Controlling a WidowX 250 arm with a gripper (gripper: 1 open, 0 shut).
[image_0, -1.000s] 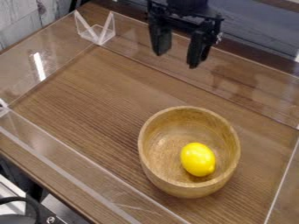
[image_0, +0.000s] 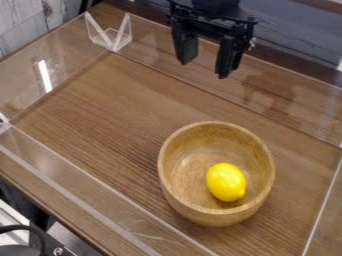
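The black gripper (image_0: 207, 58) hangs at the top middle over the back of the wooden tray, its two dark fingers pointing down and apart, with no object visible between them. A tan wooden bowl (image_0: 185, 160) sits at the lower middle, well in front of the gripper. A yellow oval object (image_0: 227, 182), like an egg or lemon, lies inside the bowl toward its right side.
The wooden tray floor (image_0: 94, 120) is clear to the left and behind the bowl. Low walls edge it at the back and sides. A clear bracket (image_0: 110, 32) stands at the back left corner, and black cables show at the lower left.
The gripper has shifted slightly to the right since a second ago. The bowl and yellow object have stayed put.
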